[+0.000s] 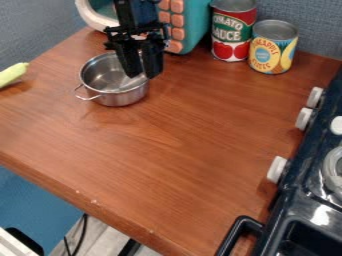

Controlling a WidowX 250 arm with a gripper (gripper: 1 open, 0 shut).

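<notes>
A small steel pot point(115, 88) with a thin wire handle sits on the wooden table point(187, 150) at the upper left. My black gripper point(142, 70) reaches down from the top over the pot's back right rim. Whether its fingers are open or shut on the rim cannot be made out.
A tomato sauce can point(233, 30) and a yellow can point(273, 50) stand at the back, beside a teal object point(190, 20). A toy stove point(310, 200) fills the right side. A pale green item point(12, 73) lies far left. The table's middle is clear.
</notes>
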